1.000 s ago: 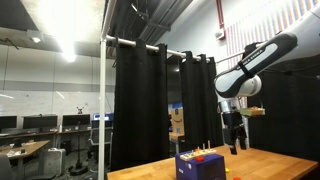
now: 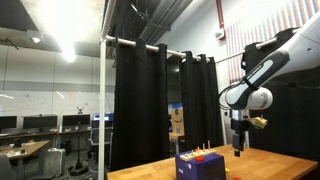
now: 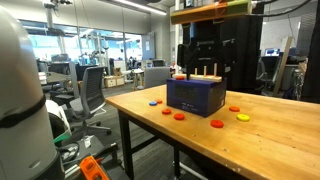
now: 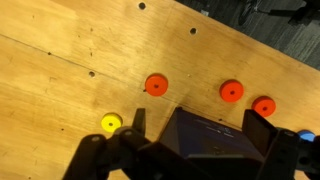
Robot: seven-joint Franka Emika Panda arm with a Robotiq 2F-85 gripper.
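Observation:
My gripper is open with nothing between its fingers, seen from above in the wrist view. Below it lies the dark box point(image 4: 210, 138), partly hidden by the gripper. Red discs point(image 4: 156, 84) rest on the wooden table beside the box, with others farther right. A yellow disc point(image 4: 111, 122) lies at the left and a blue disc point(image 4: 305, 134) at the right edge. Exterior view 2 shows the purple box point(image 3: 196, 96) with light pegs standing on top and the gripper point(image 3: 207, 70) above it.
Much of the wooden table point(image 3: 270, 140) is bare toward the front right. Black curtains point(image 2: 140, 105) hang behind the table. An office chair point(image 3: 92, 95) stands off the table's left side.
In exterior view 1, the upper part of my arm has swung to the right, and the gripper has shifted slightly right. The box stays where it was.

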